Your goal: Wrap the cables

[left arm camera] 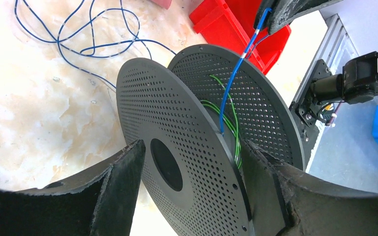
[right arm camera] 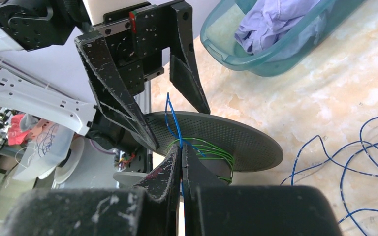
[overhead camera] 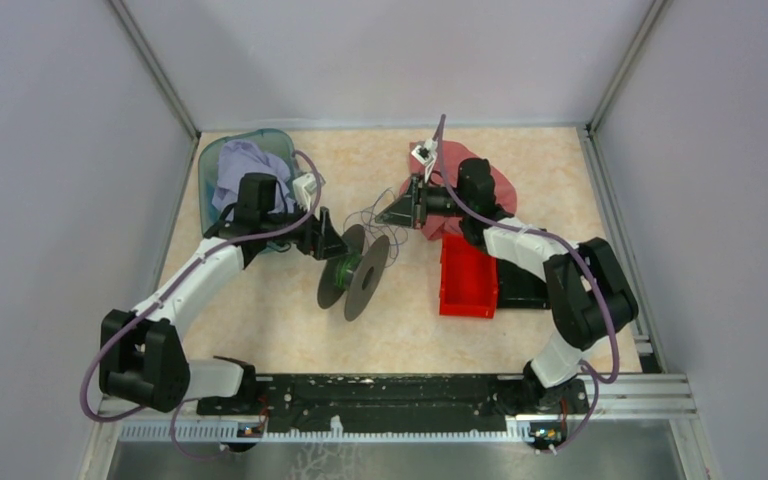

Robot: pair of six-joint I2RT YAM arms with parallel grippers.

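Note:
A grey perforated spool [overhead camera: 365, 278] with two large discs stands tilted mid-table; green cable [right arm camera: 211, 150] is wound on its core. My left gripper is open, its fingers [left arm camera: 123, 184] on either side of the spool's near disc, one of them in the gap between the discs. The blue cable's short free end sticks out towards the spool from my right gripper, which is shut on it. In the right wrist view the cable [right arm camera: 177, 125] shows at the right fingertips [right arm camera: 173, 160].
Loose loops of blue cable [left arm camera: 91, 51] lie on the table behind the spool. A red bin [overhead camera: 468, 275] stands to the right, a pink cloth [overhead camera: 495, 185] behind it. At back left is a teal basket [overhead camera: 205, 185] with a lilac cloth [overhead camera: 245, 165]. The table's front is clear.

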